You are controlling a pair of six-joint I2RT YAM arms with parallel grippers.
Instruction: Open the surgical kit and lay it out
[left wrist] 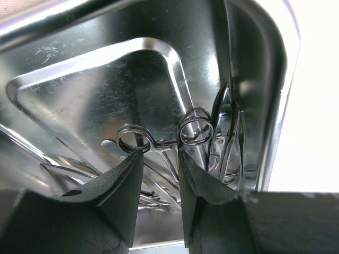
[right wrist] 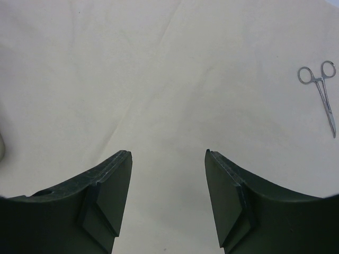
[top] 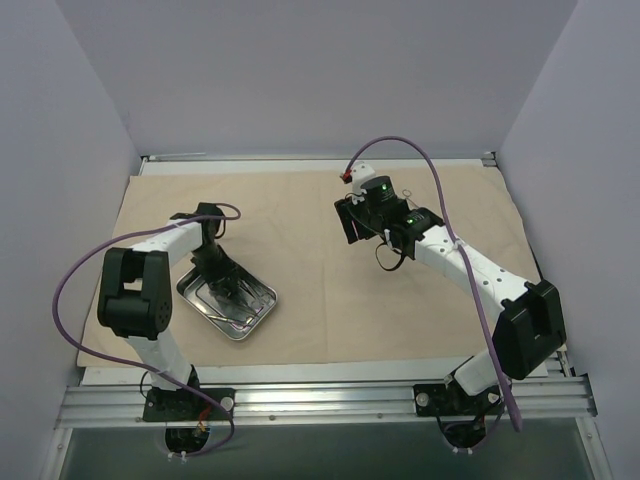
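Note:
The metal tray [top: 250,325] lies on the cloth at the left and holds several steel instruments. My left gripper is over the tray, its fingers part open. Just beyond and between its fingertips are the ring handles [left wrist: 195,129] of a scissor-like instrument; its shanks run down between the fingers, their lower part hidden. No grip on it shows. Above the cloth at the centre right, my right gripper is open with nothing between its fingers. A ring-handled clamp [right wrist: 324,90] lies on the cloth to the right of that gripper.
More slim instruments [left wrist: 233,143] lie along the tray's side wall, and others [left wrist: 69,169] cross at its lower left. The beige cloth [top: 300,260] is bare between tray and right arm.

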